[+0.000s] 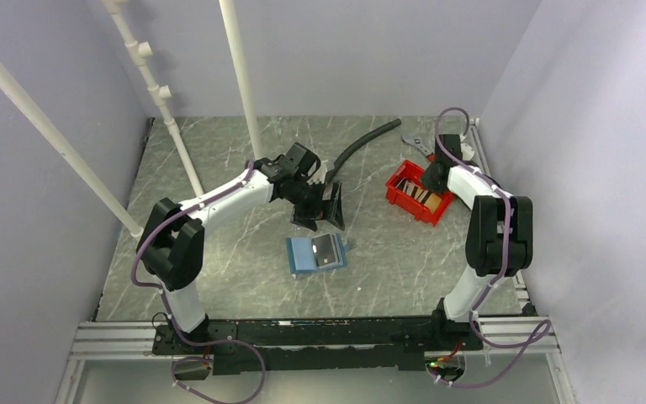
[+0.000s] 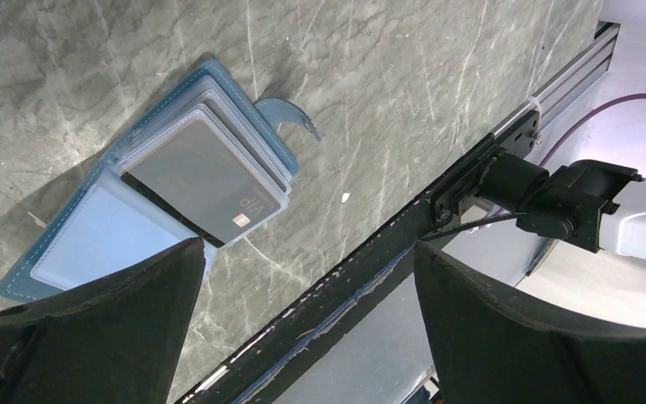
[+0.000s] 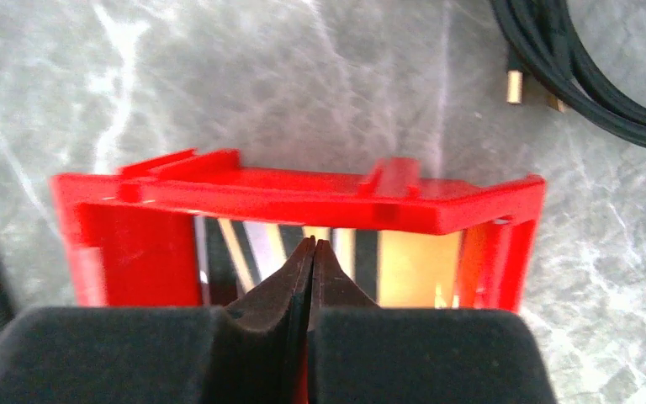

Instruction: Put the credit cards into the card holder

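Observation:
The blue card holder lies spread on the table at front centre; a dark grey card marked VIP shows in a clear sleeve on its right half. Above and behind it hangs my left gripper, its fingers wide apart with nothing between them. Several cards stand in the red basket at the right, gold, black and pale edges upward. Over this basket my right gripper has its fingertips together, and no card shows between them. The gripper hides part of the card row.
A black hose curves across the back of the table, and a wrench lies behind the basket. Coiled black cable rests near the basket. Bare table separates holder and basket.

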